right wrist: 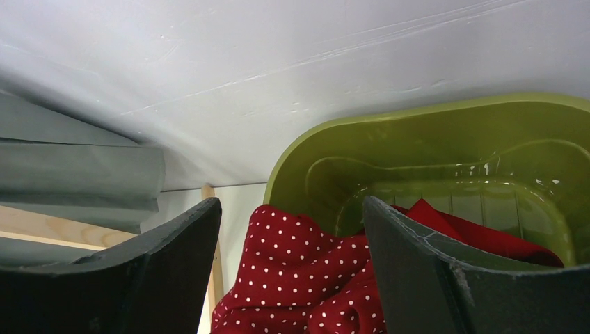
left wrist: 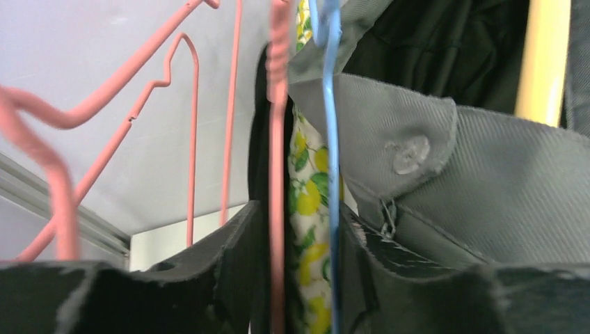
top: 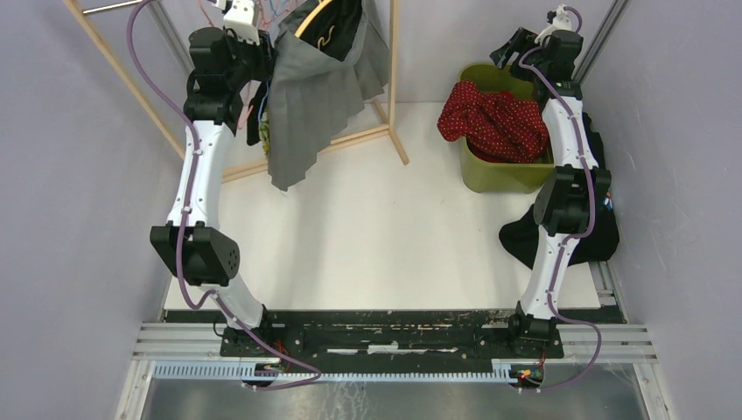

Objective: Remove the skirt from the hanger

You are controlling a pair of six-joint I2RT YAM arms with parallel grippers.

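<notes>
Grey fabric (top: 319, 114) hangs on the wooden rack, a yellow hanger (left wrist: 539, 62) and black cloth beside it. My left gripper is among the hanging items, its fingers either side of a blue hanger (left wrist: 330, 125), a blurred pink hanger (left wrist: 278, 118) and lemon-print cloth (left wrist: 307, 209); whether it holds any is unclear. My right gripper stands open above a red dotted cloth (top: 494, 122) in the green bin.
More pink hangers (left wrist: 195, 104) hang left of my left gripper. Black cloth (top: 525, 236) lies at the right of the white table (top: 367, 245); its middle is clear.
</notes>
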